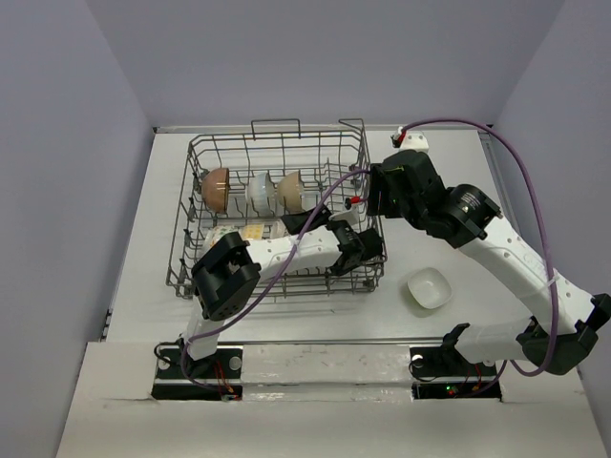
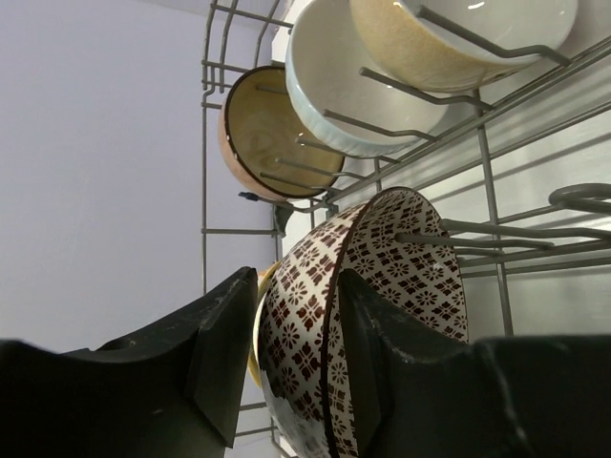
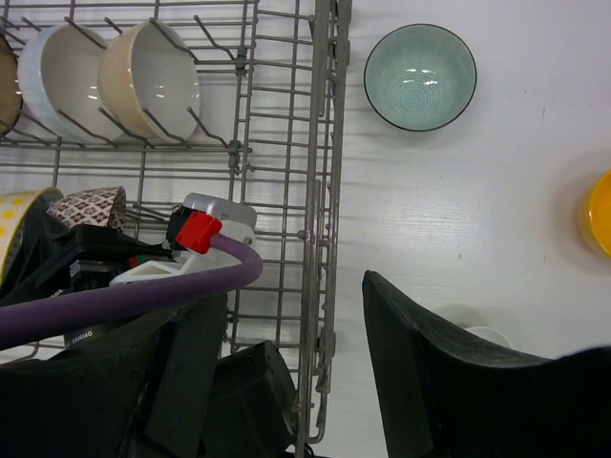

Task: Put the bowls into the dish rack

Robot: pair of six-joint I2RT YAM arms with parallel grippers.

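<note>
A brown-and-white patterned bowl (image 2: 298, 329) stands on its side among the tines of the wire dish rack (image 2: 492, 191). My left gripper is open, its fingers apart on either side of the bowl's wall near the rim. In the rack's back row are a brown bowl (image 1: 216, 189), a light blue bowl (image 1: 259, 191) and a cream bowl (image 1: 290, 191). The right gripper is open above the rack's right side, holding nothing. A green bowl (image 3: 420, 78), a yellow bowl (image 3: 601, 212) and a white bowl (image 1: 430, 288) rest on the table outside.
A yellow-dotted bowl (image 3: 17, 212) shares the front row, partly covered by the left arm. That arm (image 1: 304, 250) lies across the rack's front, close to the right arm (image 1: 420, 186). Purple cables (image 3: 134, 291) loop over both. Table space right of the rack is largely free.
</note>
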